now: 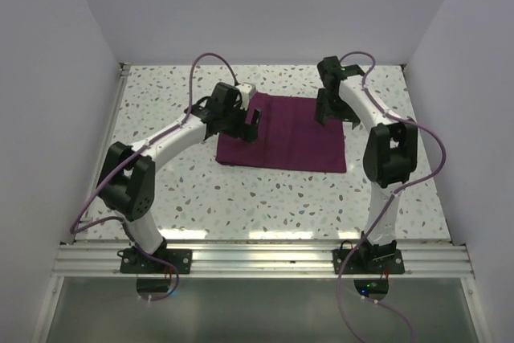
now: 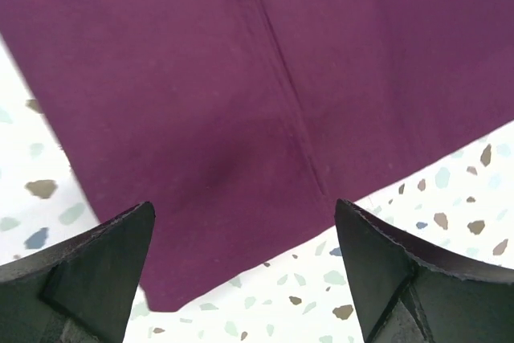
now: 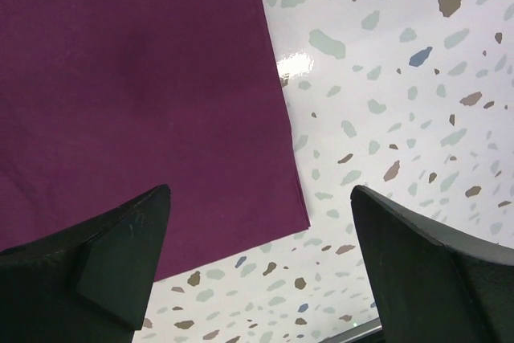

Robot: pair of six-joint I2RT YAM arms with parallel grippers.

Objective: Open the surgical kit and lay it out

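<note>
A dark plum cloth lies spread on the speckled table, with a crease or fold running down its left part. In the left wrist view its near corner lies below my open left gripper, which in the top view hangs over the cloth's left section. My right gripper stands open over the cloth's right edge, near its upper right in the top view; the right wrist view shows the cloth and a corner between the fingers, none of it held. No instruments are visible on the cloth.
The speckled table is clear around the cloth on all sides. Grey walls stand left, right and behind; a metal rail runs along the front edge.
</note>
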